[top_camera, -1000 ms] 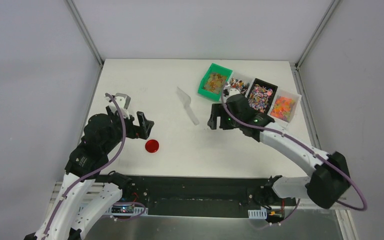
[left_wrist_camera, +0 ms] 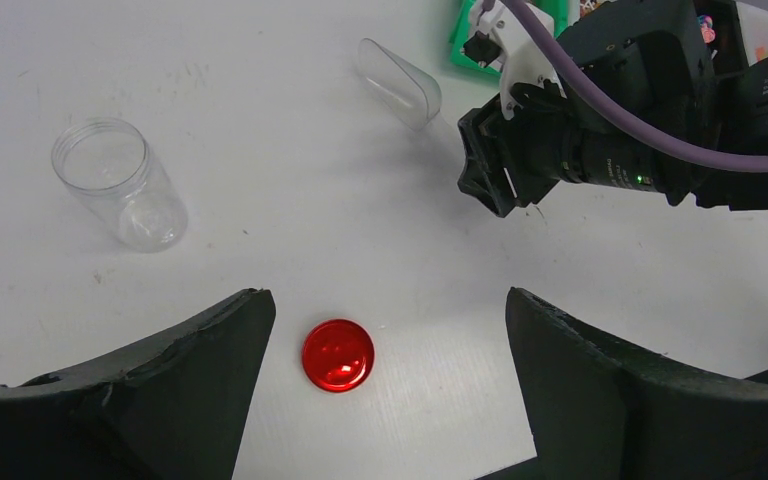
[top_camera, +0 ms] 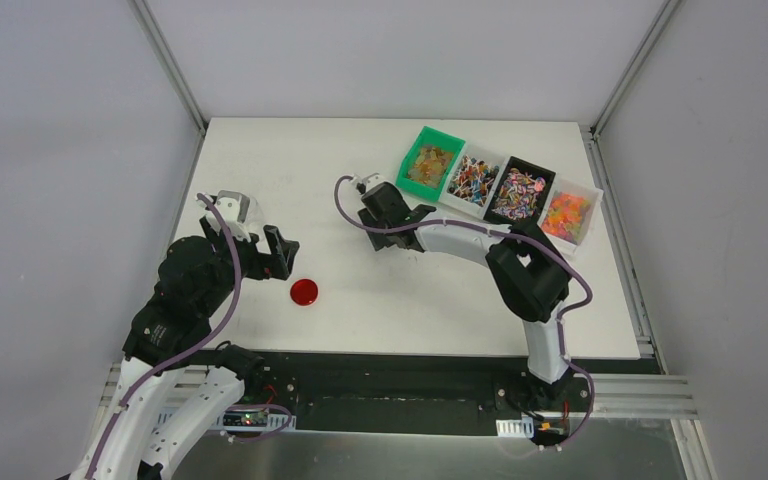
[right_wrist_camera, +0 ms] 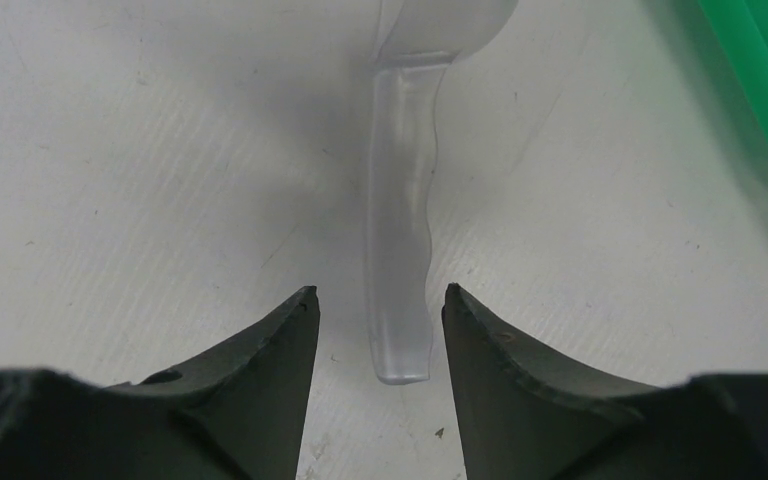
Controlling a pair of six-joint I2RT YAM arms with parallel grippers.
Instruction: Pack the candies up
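Note:
A clear scoop lies on the table, and the end of its handle shows between the spread fingertips of my right gripper, apart from both. In the left wrist view the scoop's bowl pokes out past that gripper. My left gripper is open and empty above the table, with a red lid on the surface below. Beyond it stands a clear empty jar without a lid; the left arm hides most of it from above. Candies fill the green bin, the white bins and the black bin.
The bins form a slanted row at the back right, the rightmost being a white bin of orange candies. The right arm crosses the table's right half. Free table lies between the arms at the front.
My right gripper has swung left from beside the bins and now stands over the scoop, covering it from above. The left arm has shifted slightly left.

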